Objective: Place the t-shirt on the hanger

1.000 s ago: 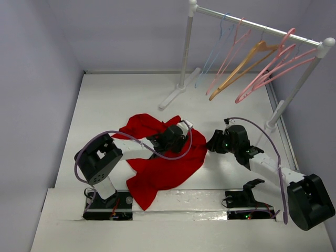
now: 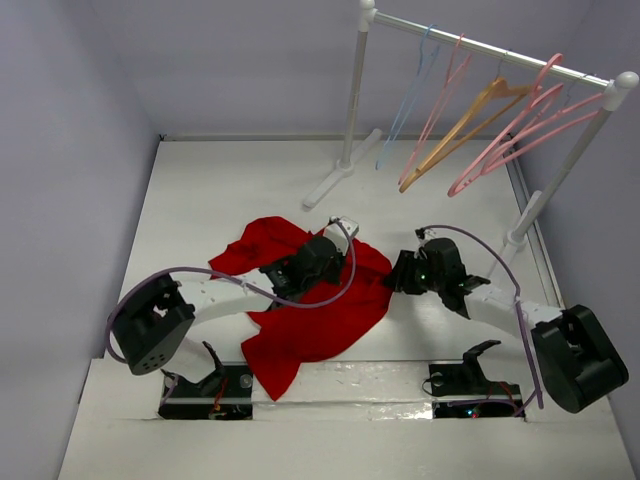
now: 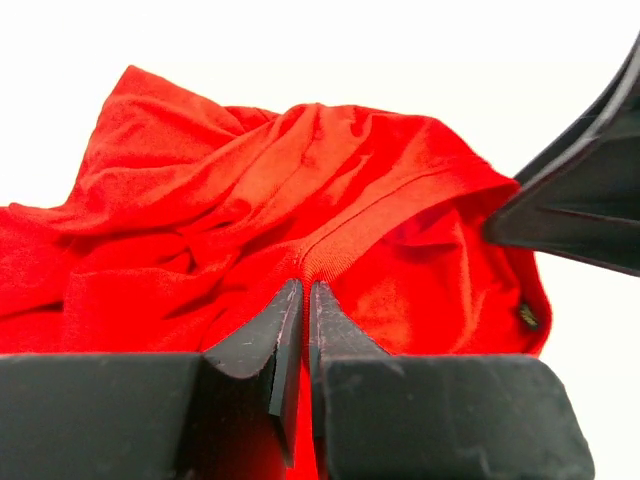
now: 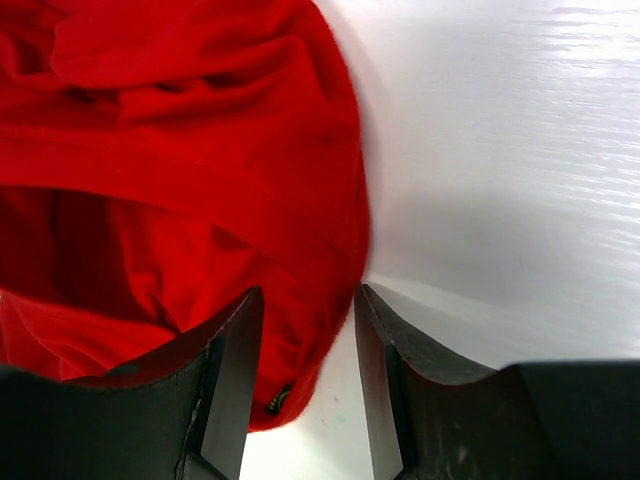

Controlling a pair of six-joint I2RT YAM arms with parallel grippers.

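Observation:
The red t-shirt [image 2: 310, 335] lies crumpled on the white table under both arms. In the left wrist view its neckline band [image 3: 400, 200] narrows to the tips of my left gripper, whose fingers are shut with a pinch of this cloth at the tips. My right gripper stands open at the shirt's right edge. One of its fingers is over the red cloth and the other over bare table. Above the far right hang the hangers: a wooden one [image 2: 455, 135], a blue one [image 2: 408, 98] and several pink ones [image 2: 500, 150].
A white rack rail [image 2: 480, 46] carries the hangers, with a left post [image 2: 353, 100] and a right post [image 2: 570, 165] standing on the table. Bare table [image 2: 220, 180] lies behind and left of the shirt.
My left arm has shifted to the left and a little toward the front. The right gripper has edged slightly left to the cloth's edge. The blue and front pink hangers sway a little.

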